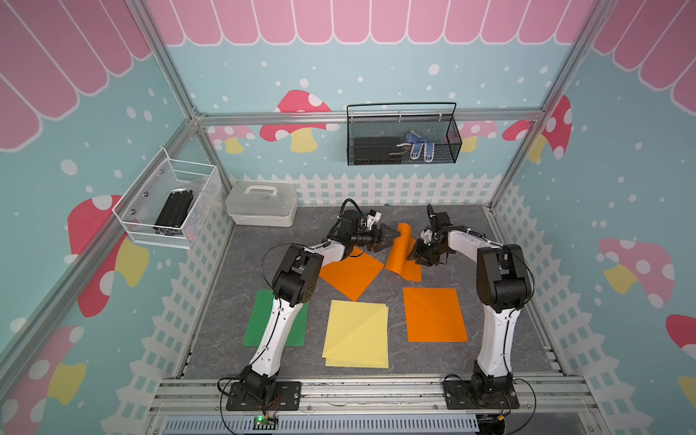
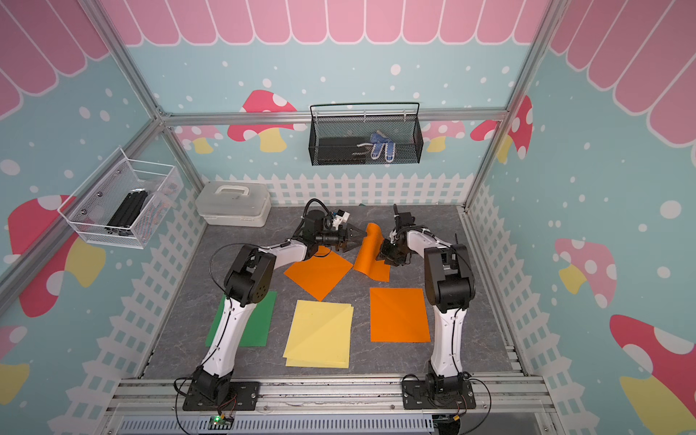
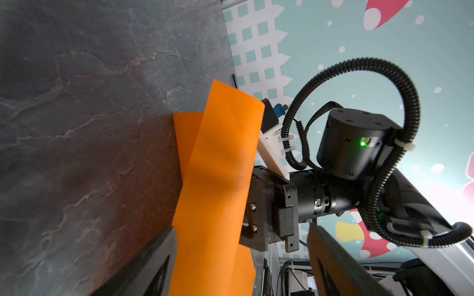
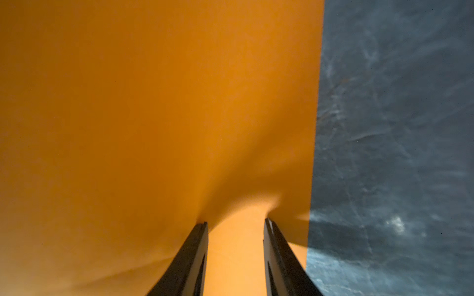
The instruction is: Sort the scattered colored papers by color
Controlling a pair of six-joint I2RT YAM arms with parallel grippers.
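Observation:
A curled orange paper (image 1: pixel 398 250) sits between the two arms, its left side bent upward. My left gripper (image 1: pixel 396 234) stands at its raised left edge. In the left wrist view its fingers (image 3: pixel 153 266) are wide apart, with the curl of paper rising between them. My right gripper is over the paper's right part, fingertips parted and orange paper in the gap; whether they touch it is unclear. Another orange paper (image 1: pixel 353 275) lies flat, partly under the left arm. In front lie an orange sheet (image 1: pixel 435 315), stacked yellow papers (image 1: pixel 355 333) and a green paper (image 1: pixel 259 319).
A grey lidded box (image 1: pixel 261 203) stands at the back left. A white wire basket (image 1: pixel 166 203) hangs on the left wall, and a black mesh basket (image 1: pixel 404 137) on the back wall. Bare table (image 1: pixel 493 348) shows at the right and in gaps between papers.

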